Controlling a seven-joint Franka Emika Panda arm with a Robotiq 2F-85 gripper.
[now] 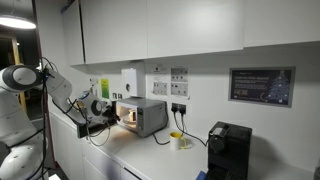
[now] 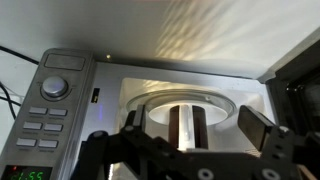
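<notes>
The grey microwave (image 1: 151, 115) stands on the counter with its lit interior open toward my arm. My gripper is open in front of that opening, its two dark fingers spread apart. Between and beyond them in the wrist view is a brown and white striped object (image 2: 187, 124), seemingly in front of a round pale plate or turntable (image 2: 160, 97) inside. The lower part of the striped object is hidden by the gripper. At the left of the wrist view is the control panel (image 2: 50, 115) with its knob and green display.
A dark frame, perhaps the microwave door (image 2: 300, 85), borders the right of the wrist view. On the counter, a yellow and white mug (image 1: 177, 141) stands right of the microwave, then a black coffee machine (image 1: 229, 150). Cupboards (image 1: 190, 28) hang above.
</notes>
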